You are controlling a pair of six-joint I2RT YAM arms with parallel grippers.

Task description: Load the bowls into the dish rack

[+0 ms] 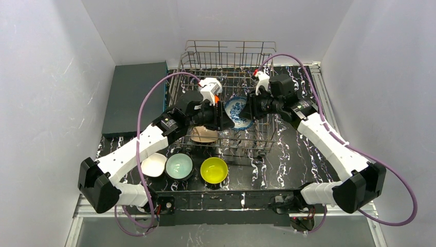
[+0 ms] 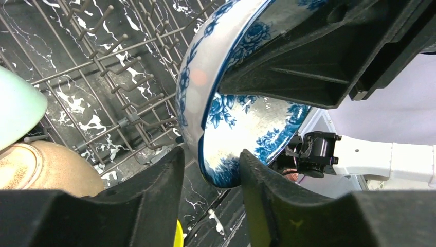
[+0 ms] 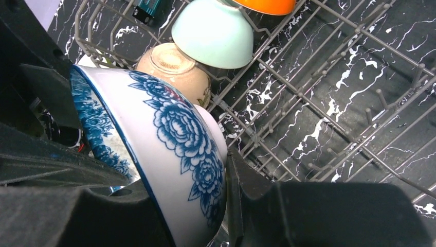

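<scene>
A white bowl with blue flowers [image 1: 235,110] hangs tilted over the wire rack [image 1: 265,139]. My right gripper [image 1: 249,112] is shut on it. My left gripper [image 1: 221,121] is part open at the bowl's other side, its fingertips at the rim [image 2: 208,170] in the left wrist view; whether both sides touch is unclear. Orange [image 3: 265,6], mint [image 3: 211,33] and tan [image 3: 169,64] bowls sit in the rack.
On the front counter stand a white bowl [image 1: 153,164], a pale green bowl [image 1: 179,164] and a yellow bowl [image 1: 215,170]. A dark board [image 1: 131,98] lies left of the rack.
</scene>
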